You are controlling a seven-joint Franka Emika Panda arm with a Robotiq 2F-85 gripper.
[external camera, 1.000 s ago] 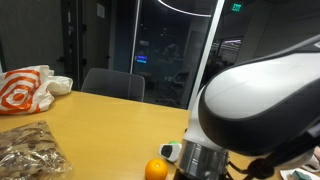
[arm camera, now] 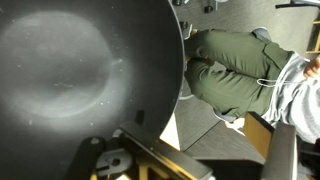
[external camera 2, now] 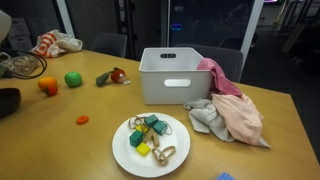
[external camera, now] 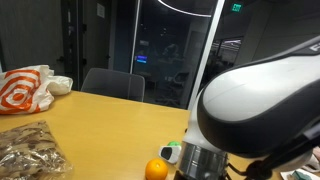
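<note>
A large black bowl (arm camera: 95,85) fills the left of the wrist view; part of it shows at the left edge of exterior view 2. My gripper is beside the bowl's rim, its fingers apart with a gap between them and nothing visibly held. How the left finger (arm camera: 165,152) meets the rim, touching or apart, I cannot tell. In exterior view 1 the arm (external camera: 255,110) blocks the right side, and the gripper is hidden there.
An orange (external camera 2: 48,86) and a green apple (external camera 2: 73,79) sit near the bowl. Farther right are a plate (external camera 2: 120,148) of small pieces, a white bin (external camera 2: 170,92) and cloths (external camera 2: 235,115). A person (arm camera: 235,75) sits close by the table edge.
The arm has shifted very slightly in exterior view 1, uncovering more of the white and green object behind it. The orange has stayed put.
</note>
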